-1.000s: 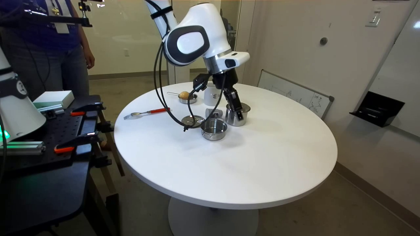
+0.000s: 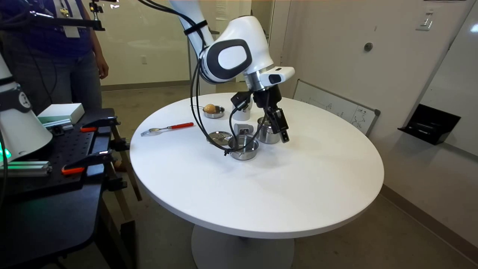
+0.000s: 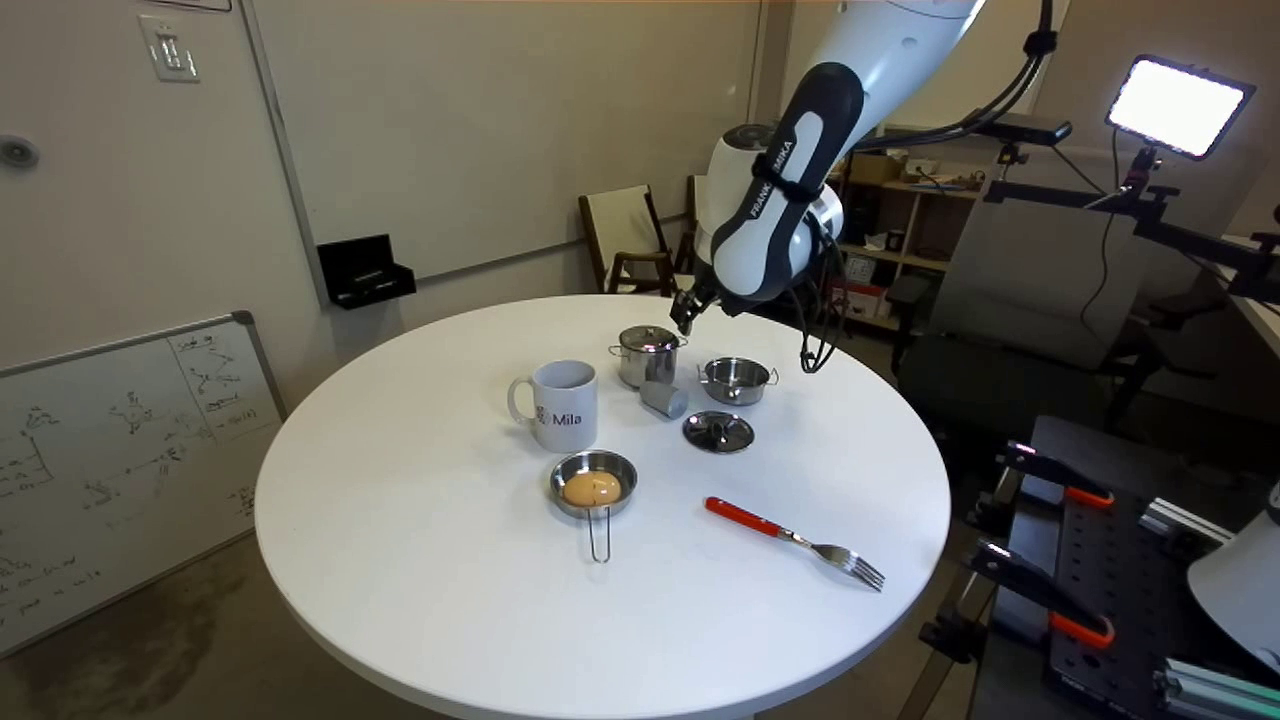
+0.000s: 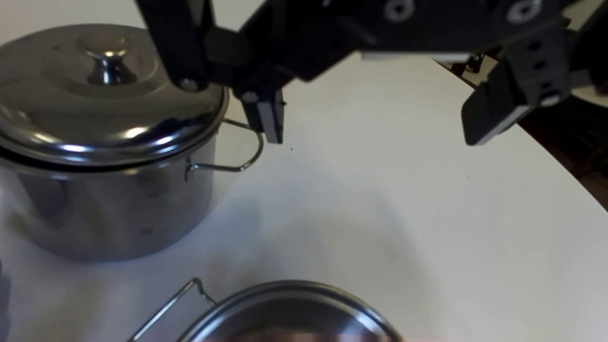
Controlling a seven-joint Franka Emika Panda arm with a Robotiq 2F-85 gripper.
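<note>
Wide apart in the wrist view, the fingers of my gripper have only bare table showing between them, so it is open. Left of it stands a steel pot (image 4: 114, 211) covered by a knobbed lid (image 4: 51, 108); one wire handle lies just beneath the left fingertip, and whether they touch I cannot tell. A shallow open pan (image 4: 285, 290) shows partly at the bottom edge. In exterior view 1 my gripper (image 2: 283, 134) is low over the table, at the right side of the lidded pot (image 2: 267, 134), with the open pan (image 2: 244, 150) nearer the front.
A white mug (image 3: 564, 408), a grey cup on its side (image 3: 663, 398), a loose lid (image 3: 719, 431), a small pan (image 3: 594, 462) holding an egg (image 3: 591, 487), and a red-handled fork (image 3: 792, 538) lie around the pots. The table's right and front are clear.
The arm has shifted rightward and slightly down in exterior view 1, taking my gripper from in front of the pot to its right side. The tabletop objects appear unmoved.
</note>
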